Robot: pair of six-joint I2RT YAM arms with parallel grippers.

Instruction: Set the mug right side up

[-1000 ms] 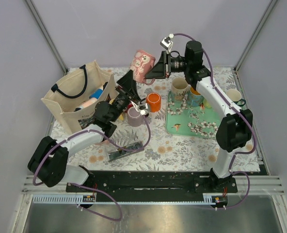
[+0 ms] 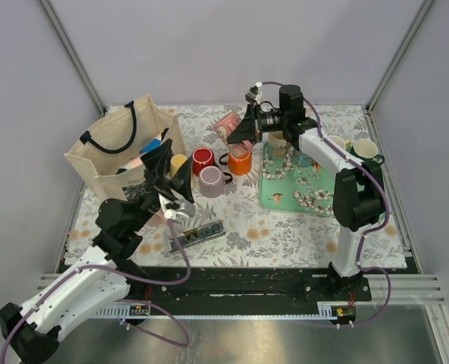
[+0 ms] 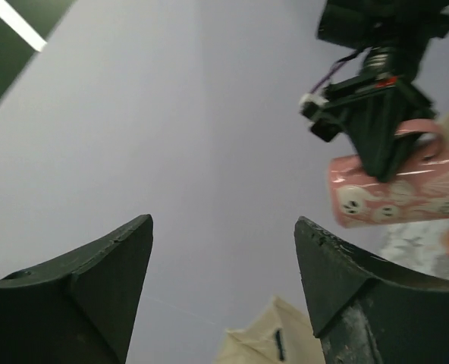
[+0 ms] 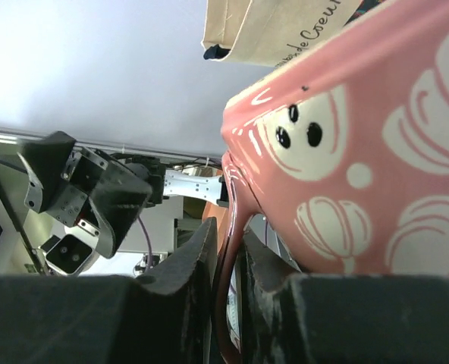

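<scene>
The pink mug with white figures [image 2: 229,126] hangs sideways in the air near the back centre, held by its handle by my right gripper [image 2: 243,130]. In the right wrist view its handle runs down between the fingers, and its body [image 4: 361,152] fills the upper right. My left gripper [image 2: 170,173] stands apart from the mug, to the lower left of it in the top view; its fingers are apart with nothing between them, and in the left wrist view the mug [image 3: 391,193] is beyond them.
A canvas bag [image 2: 103,171] stands at the left. Red [image 2: 202,158], orange [image 2: 240,165] and grey [image 2: 209,183] mugs are in the middle. A green tray [image 2: 281,197] and more cups are at the right. The front centre of the table is fairly clear.
My left arm has moved back toward the front left, away from the mug. My right gripper has come down with the mug in it.
</scene>
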